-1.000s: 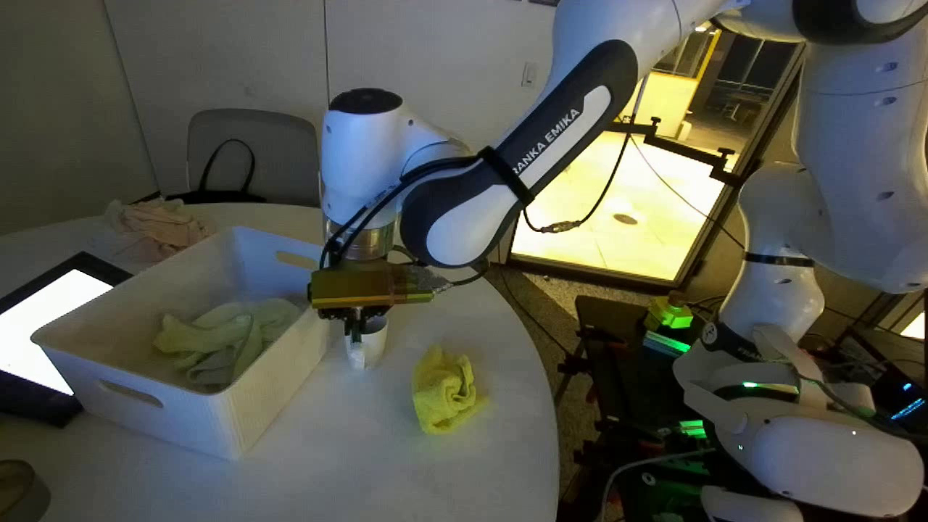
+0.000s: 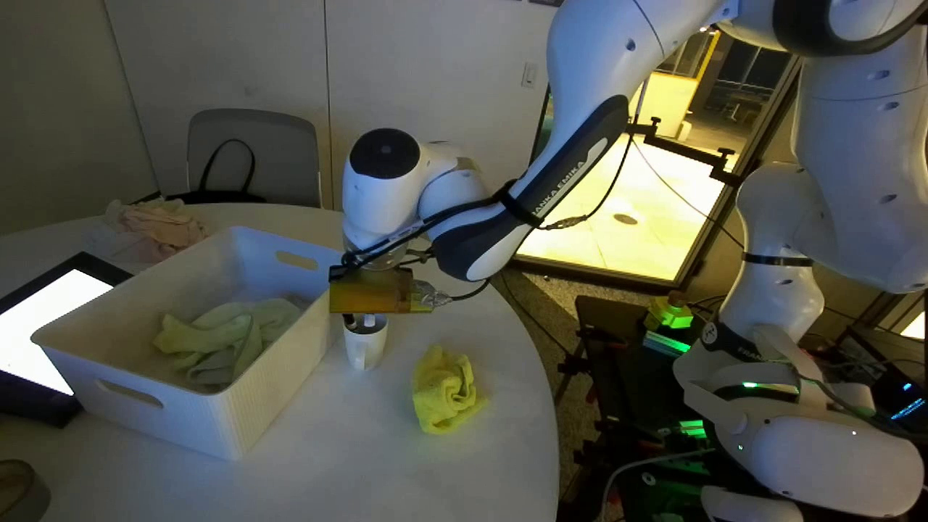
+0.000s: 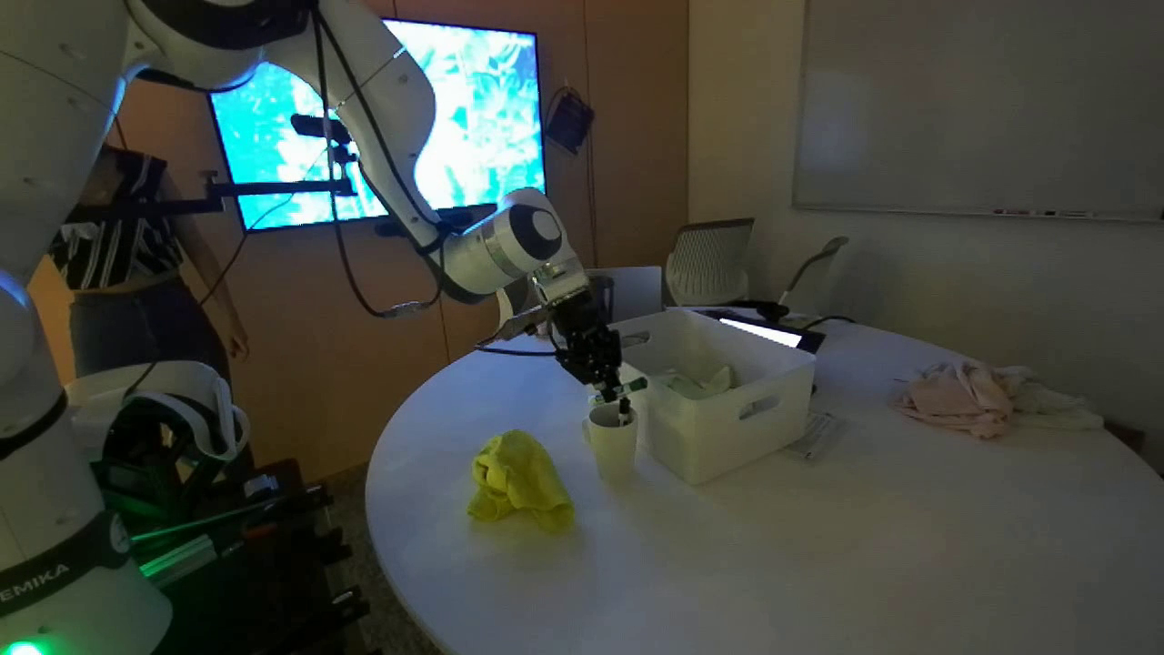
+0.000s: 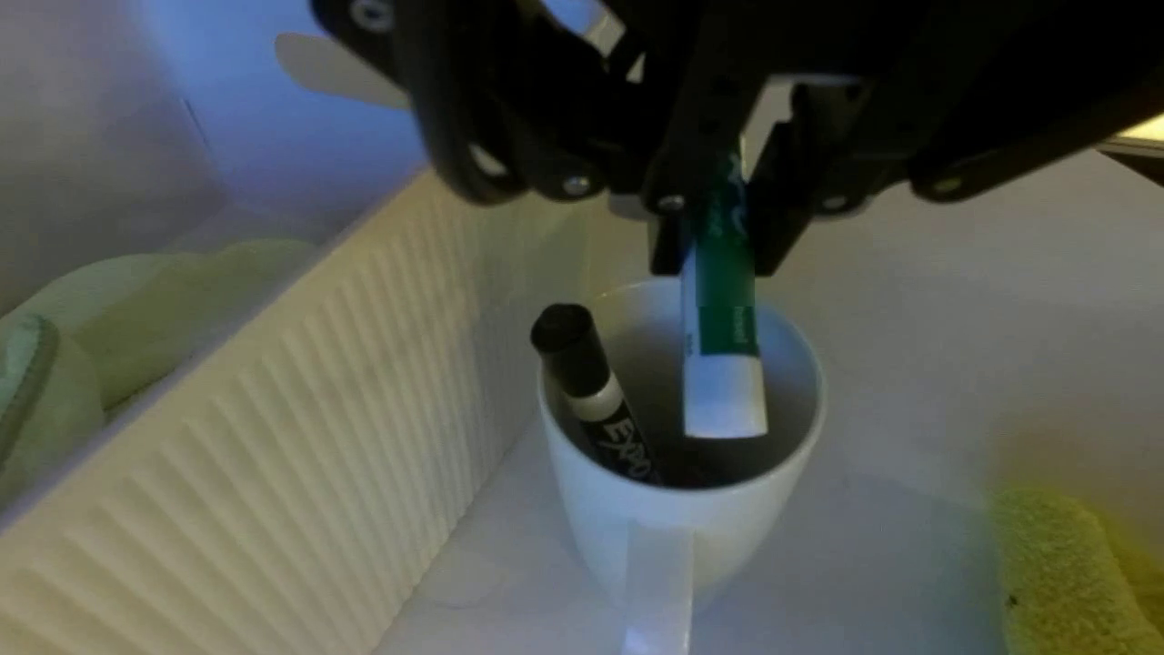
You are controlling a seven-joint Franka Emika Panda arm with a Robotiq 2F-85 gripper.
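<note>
A white mug (image 4: 698, 535) stands upright on the table, close beside the bin's wall. Leaning inside it is a black-capped Expo marker (image 4: 575, 351). My gripper is shut on a green and white marker (image 4: 727, 327), whose white end hangs over the mug's opening in the wrist view. Whether that end has passed below the rim is hard to tell. From the second exterior view, the gripper (image 3: 613, 389) is just above the mug (image 3: 613, 442), and the green marker (image 3: 633, 386) sticks out sideways from the fingers at a slant.
A white bin (image 2: 261, 409) holding pale green cloths (image 2: 230, 335) stands right against the mug's side. A crumpled yellow cloth (image 2: 445, 391) lies near the table edge. Pinkish cloths (image 3: 971, 398) lie beyond the bin. The table's front (image 3: 829, 557) is bare.
The arm's wrist has tilted and shifted slightly right in the first exterior view. The fingers, earlier pointing down in front of the mug, are now mostly hidden. Mug, bin and cloths look unmoved.
</note>
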